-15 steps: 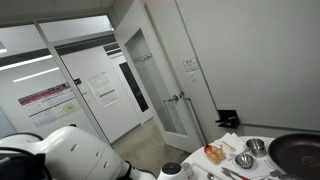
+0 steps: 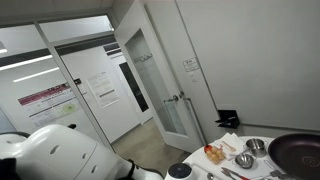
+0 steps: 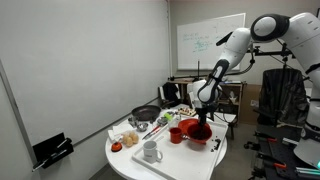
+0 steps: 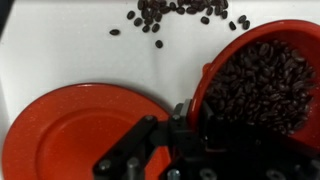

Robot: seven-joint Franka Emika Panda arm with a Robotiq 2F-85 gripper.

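Note:
In the wrist view a red bowl [image 4: 205, 82] full of dark coffee beans [image 4: 262, 85] fills the right side. My gripper is shut on the bowl's near-left rim. To the lower left lies a red plate [image 4: 45, 135], its visible part empty. Loose beans [image 4: 180, 8] are scattered on the white surface along the top. Exterior view 2 has the gripper [image 3: 205, 118] pointing down at the red bowl [image 3: 203, 131] over the white tray. Exterior view 1 hides the gripper and bowl.
In exterior view 2 a red mug [image 3: 176, 135], a white mug [image 3: 152, 151] and a tomato [image 3: 116, 147] stand left of the bowl. A dark pan [image 2: 298, 152] and small metal cups [image 2: 256, 147] occupy the table. The tray's front [image 3: 185, 160] has a white mug on it.
In exterior view 1 the white arm part at the bottom has shifted slightly right and down. The table items there look unmoved.

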